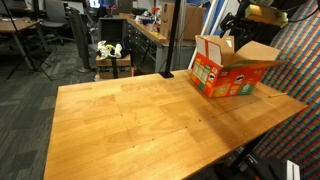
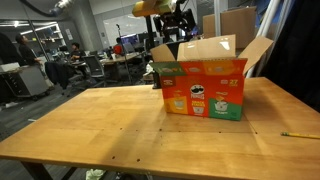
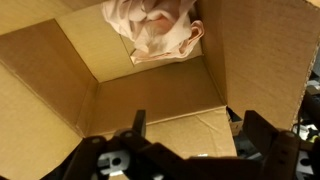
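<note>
Inside the open cardboard box [image 2: 203, 97], a crumpled pale pink cloth [image 3: 155, 25] lies on the bottom, near the top of the wrist view. The box is red, orange and green outside, with its flaps standing up. My gripper is open above the box, its two fingers wide apart and nothing between them. The cloth sits beyond the fingertips, apart from them. In the second exterior view the arm's dark end [image 2: 174, 24] hangs over the box's flaps.
The wooden table [image 1: 130, 125] is bare across its left and middle. A pencil [image 2: 299, 135] lies to the right of the box. Raised flaps [image 2: 256, 54] stand around the box opening.
</note>
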